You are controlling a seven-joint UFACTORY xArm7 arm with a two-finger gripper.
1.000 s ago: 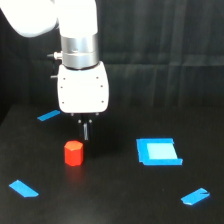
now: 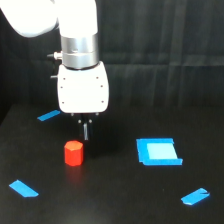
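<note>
A small red block (image 2: pixel 74 153) stands on the black table left of centre. My gripper (image 2: pixel 85 132) hangs from the white arm directly above and slightly to the right of the block, in line with its upper right edge from this view. The fingers are thin and dark against a dark background, so how far apart they are cannot be told. Nothing shows between them. Over to the right, a white square (image 2: pixel 161 151) lies flat, bordered by blue tape.
Blue tape strips mark the table: one at the front left (image 2: pixel 23 188), one at the front right (image 2: pixel 195 196) and one at the back left (image 2: pixel 49 115). Between the block and the taped square the table is clear. A dark curtain (image 2: pixel 160 70) hangs behind.
</note>
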